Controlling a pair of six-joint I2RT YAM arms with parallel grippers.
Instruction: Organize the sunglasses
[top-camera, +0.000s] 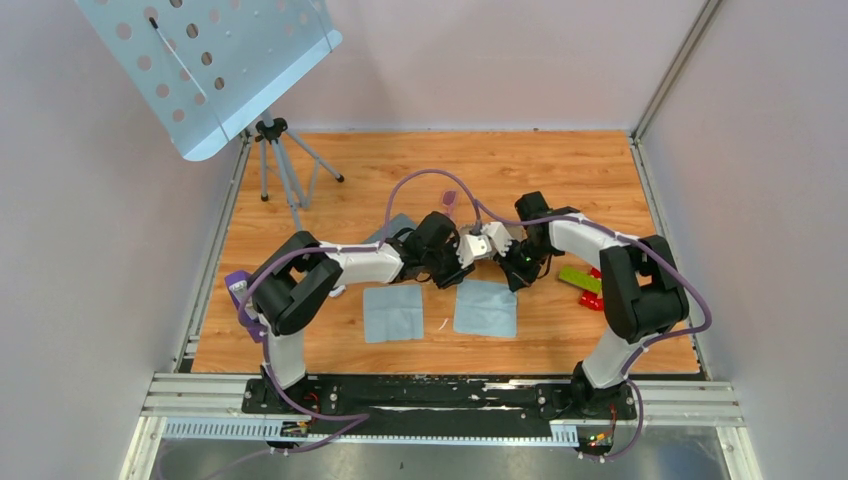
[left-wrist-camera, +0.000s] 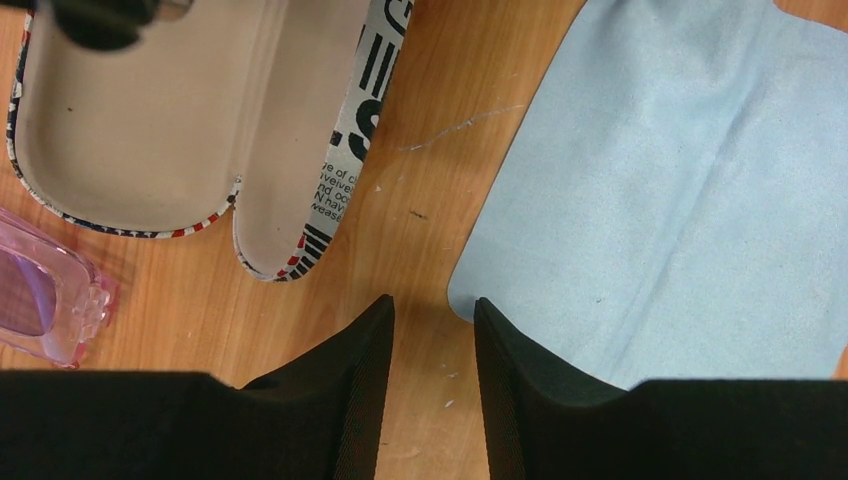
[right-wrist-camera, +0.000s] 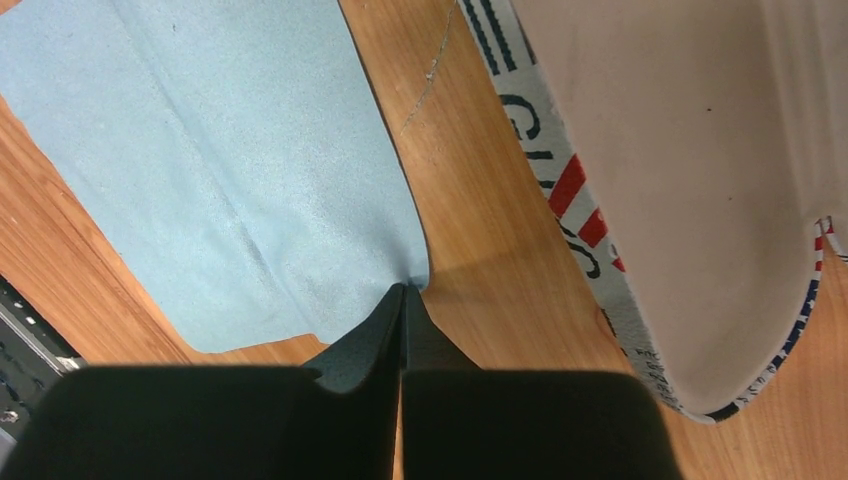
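Observation:
A light blue cloth (top-camera: 486, 310) lies flat at the table's front. In the right wrist view my right gripper is shut at the corner of this cloth (right-wrist-camera: 260, 180), which puckers under its fingertips. My left gripper stands part open with nothing held; the opposite corner of the cloth (left-wrist-camera: 650, 190) lies near its right fingertip. Beside the cloth sits an open glasses case (left-wrist-camera: 130, 130) with a printed edge and beige lining, mostly hidden from above by the arms. Pink sunglasses (left-wrist-camera: 60, 290) lie left of the case in the left wrist view.
A second blue cloth (top-camera: 393, 313) lies to the left, with a grey-blue cloth (top-camera: 400, 226) behind the left arm. Green (top-camera: 580, 279) and red (top-camera: 591, 301) items are at the right, a purple one (top-camera: 238, 285) far left. The back of the table is largely clear.

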